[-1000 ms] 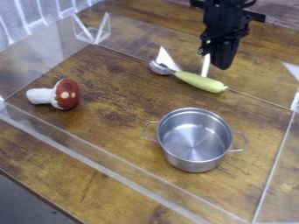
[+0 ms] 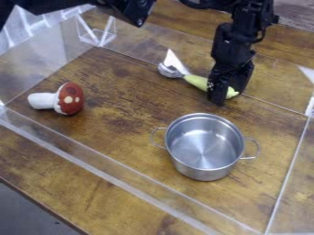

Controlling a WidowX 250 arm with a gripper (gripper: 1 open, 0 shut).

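Note:
The black gripper [image 2: 222, 83] is low over a pale green spoon [image 2: 197, 80] with a silver head, its fingertips at the green handle. Whether it holds the handle is hidden. A steel pot [image 2: 203, 145] with two handles stands in front of it. A red and white toy mushroom [image 2: 70, 97] lies on its side at the left.
The wooden table [image 2: 110, 174] has clear room in the middle and front left. Clear plastic edges run along the left and right. Dark arm parts reach in at the top.
The gripper has descended onto the green spoon handle. A dark arm part has appeared at the top left. The pot and mushroom are unmoved.

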